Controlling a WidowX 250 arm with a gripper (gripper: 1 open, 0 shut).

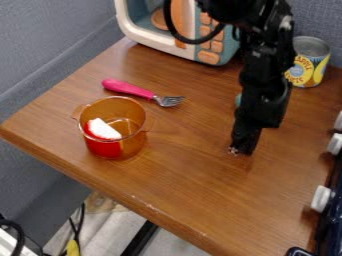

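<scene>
My black gripper [242,147] hangs low over the right-middle of the wooden table [174,190], its tip near or at the surface; whether it is open or shut is hard to tell. A small teal object [238,100] is mostly hidden behind my arm. An orange pot [114,140] with a white item [103,129] inside sits at the left, and a pink-handled fork [140,92] lies behind it.
A toy appliance [142,20] stands at the back, with a can [307,62] at the back right. A dark stove with white knobs [325,225] lines the right edge. The front middle of the table is clear.
</scene>
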